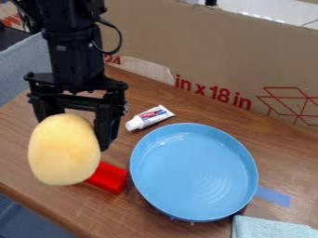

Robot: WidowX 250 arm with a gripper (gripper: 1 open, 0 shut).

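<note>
My black gripper [77,119] hangs at the left of the camera view, its fingers open. A pale yellow rounded object [65,153] is at the lower fingers, in front of them and partly hiding them; whether it is attached to the arm or separate I cannot tell. A red rectangular block [107,178] lies on the wooden table [137,218] just right of and behind the yellow object. A blue plate [194,172] sits to the right, and a white toothpaste tube [149,117] lies above the plate.
A cardboard box [230,65] stands along the back. A light blue cloth [271,229] lies at the front right corner, and a strip of blue tape [273,195] is right of the plate. The table's front edge runs along the lower left.
</note>
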